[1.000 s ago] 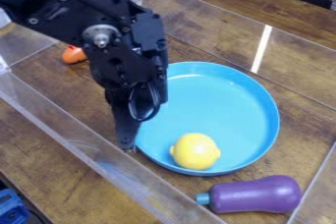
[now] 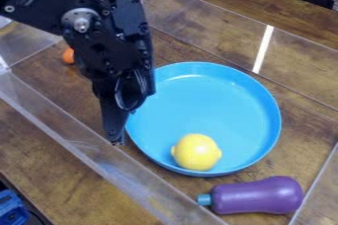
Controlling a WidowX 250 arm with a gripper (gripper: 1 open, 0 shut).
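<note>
My black gripper [image 2: 117,130] hangs pointing down at the left edge of a light blue plate [image 2: 205,106]; it looks shut, with nothing visible between its fingers, though the tips are partly hidden. A yellow lemon-like ball [image 2: 197,152] rests on the plate's lower part. A purple eggplant-like object [image 2: 258,195] lies on the wooden surface just below the plate. A small orange object [image 2: 67,55] shows at the left, behind the arm.
Clear walls [image 2: 79,140] border the wooden work area. A blue object [image 2: 10,207] sits outside at the bottom left. Bare wood shows at the right and upper right.
The arm and gripper have shifted slightly left, away from the plate's middle. The plate, yellow ball and purple object have not moved.
</note>
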